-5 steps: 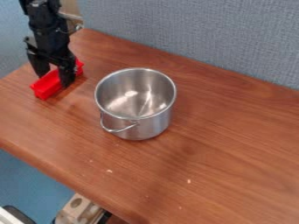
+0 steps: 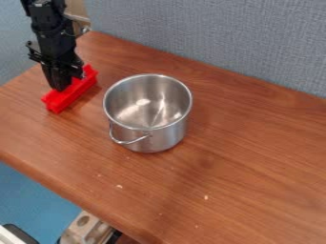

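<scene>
A red bar-shaped object [image 2: 68, 95] lies on the wooden table at the left, beside a shiny steel pot [image 2: 148, 111] with a wire handle. My black gripper [image 2: 61, 78] is over the far part of the red object, low against it. Its fingertips are too dark and small to tell whether anything is between them.
The wooden table [image 2: 239, 162] is clear to the right and front. A grey textured wall [image 2: 230, 33] runs along the back. The table's left edge drops to a blue surface [image 2: 32, 191].
The red object has shifted slightly toward the front right since a second ago, and my gripper has moved a little to the right with it.
</scene>
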